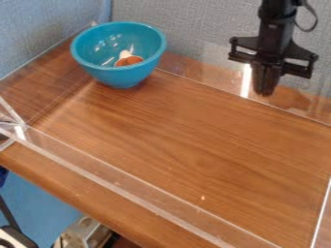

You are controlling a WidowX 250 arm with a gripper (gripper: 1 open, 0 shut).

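Note:
My gripper (265,79) hangs at the upper right of the camera view, above the back edge of the wooden surface, shut, with nothing visible between its fingers. A teal bowl (123,76) sits at the back left, holding an orange round item (130,60) and something small and white.
The wooden surface (181,155) is clear across its middle and front. Grey padded walls (181,29) stand behind and at the left. Clear plastic edging borders the surface. A blue floor with some hardware shows at the lower left.

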